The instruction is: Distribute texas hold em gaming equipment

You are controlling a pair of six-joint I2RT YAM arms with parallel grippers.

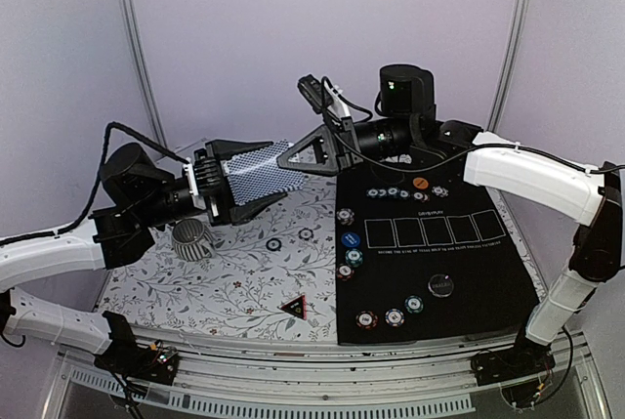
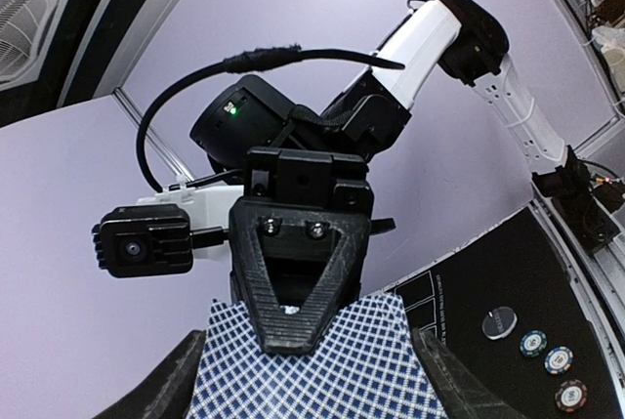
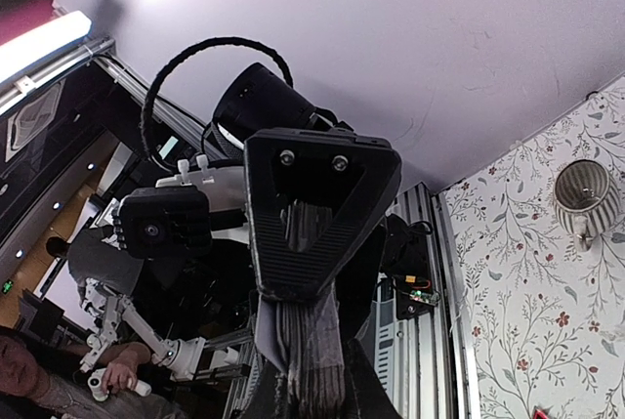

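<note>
A deck of cards with a blue-checked back hangs in the air between my grippers above the table. My right gripper is shut on its end; in the right wrist view the stack's edge shows below the fingertips. My left gripper has its fingers around the deck from the other side, part open; whether they press on it I cannot tell. In the left wrist view the checked back fills the bottom middle. The black poker mat lies below on the right, with chips and printed card boxes.
A striped mug stands at the left of the floral table. Two loose chips and a small triangular piece lie in the middle. A round dealer button and several chips lie on the mat.
</note>
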